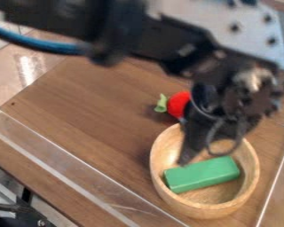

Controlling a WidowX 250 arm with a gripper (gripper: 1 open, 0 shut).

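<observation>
A wooden bowl point(169, 177) sits at the lower right with a green block point(201, 175) lying inside it. My dark gripper point(198, 140) hangs over the back of the bowl, blurred, above the block and apart from it; it looks shut, with nothing visible between its fingers. Behind it a red strawberry-like toy point(177, 104) with a green top lies on the wood, partly hidden.
The wooden surface point(85, 115) is clear to the left of the bowl. Clear plastic edging point(61, 168) runs along the front left. The arm with a blue cable fills the top of the view.
</observation>
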